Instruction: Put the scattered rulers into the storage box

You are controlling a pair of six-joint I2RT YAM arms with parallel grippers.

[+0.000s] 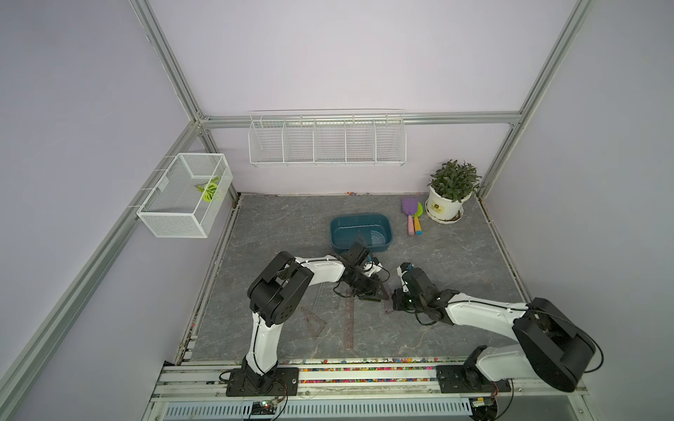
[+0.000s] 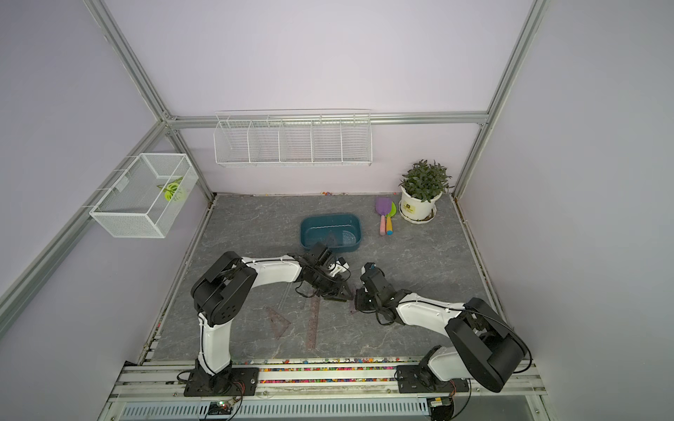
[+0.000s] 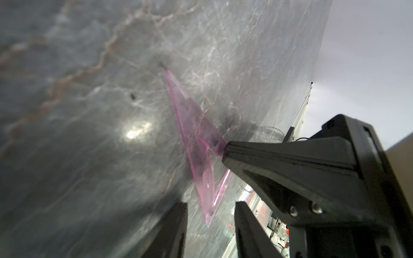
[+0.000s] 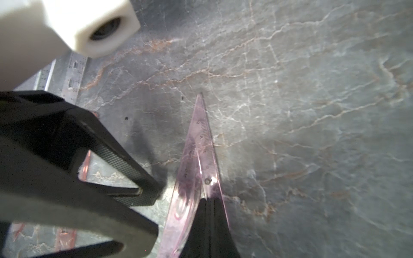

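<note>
A pink transparent set square (image 4: pixel 195 148) rises from the grey table at a tilt. My right gripper is shut on one of its bars, a thin edge running in at the fingertips. Facing it from the left, my left gripper is open, its two fingers apart with a corner of the set square showing between them; contact cannot be made out. Left of this, a long clear ruler (image 1: pixel 349 326) and another set square (image 1: pixel 314 322) lie flat on the table. Behind the arms stands the teal storage box (image 1: pixel 361 217), its inside partly hidden.
Purple and green toy shovels (image 1: pixel 410 210) and a potted plant (image 1: pixel 445 203) stand at the back right. A white wire basket (image 1: pixel 184 224) hangs on the left, and a wire rack (image 1: pixel 327 144) on the back wall. The table's left rear is clear.
</note>
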